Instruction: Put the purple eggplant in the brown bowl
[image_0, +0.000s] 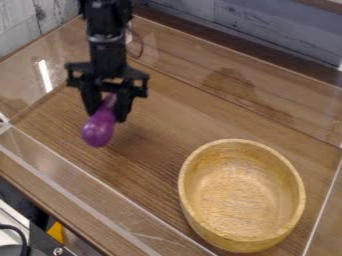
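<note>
The purple eggplant (99, 128) hangs tilted beneath my gripper (103, 103), its rounded end down and toward the camera. My black fingers are closed around its upper part, and motion blurs their edges. The brown bowl (198, 180), a tan-yellow round one, stands empty at the lower right. Eggplant and gripper are well to the left of the bowl and farther back.
A wooden table top (201, 110) lies clear between the eggplant and the bowl. Low clear plastic walls edge it at the back. Black cables and a yellow item (56, 232) lie outside the near left edge.
</note>
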